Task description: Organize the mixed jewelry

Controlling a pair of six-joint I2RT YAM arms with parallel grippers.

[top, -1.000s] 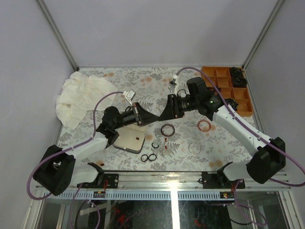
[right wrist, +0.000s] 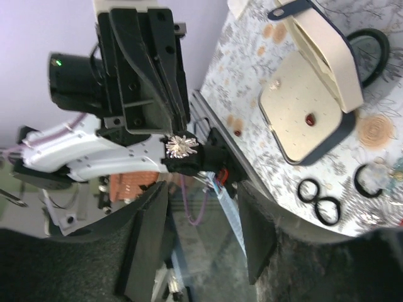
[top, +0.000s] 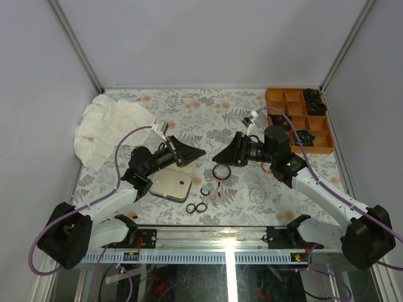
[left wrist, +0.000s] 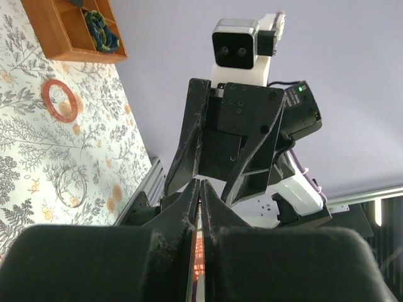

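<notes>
My left gripper (top: 204, 152) is shut near the table's centre. At its tips in the right wrist view sits a small silver starburst piece (right wrist: 181, 146); the left wrist view does not show it. Just to the right, my right gripper has its fingers apart and nothing between them. The cream jewelry case (top: 170, 184) lies open, with a dark red oval piece (right wrist: 310, 119) in it. Two black rings (right wrist: 327, 211) lie below the case. On the cloth are a dark brown bangle (top: 221, 172), an orange bangle (left wrist: 60, 100) and a thin clear bangle (top: 257, 196).
An orange compartment organizer (top: 291, 94) stands at the back right, with dark scrunchies (top: 315, 102) in some cells. White crumpled fabric (top: 104, 129) covers the back left. The patterned cloth at back centre is clear.
The grippers' tips were together a second ago. Now a gap separates them: the right gripper has shifted right and opened, its arm moving toward the front, while the left has drawn slightly left.
</notes>
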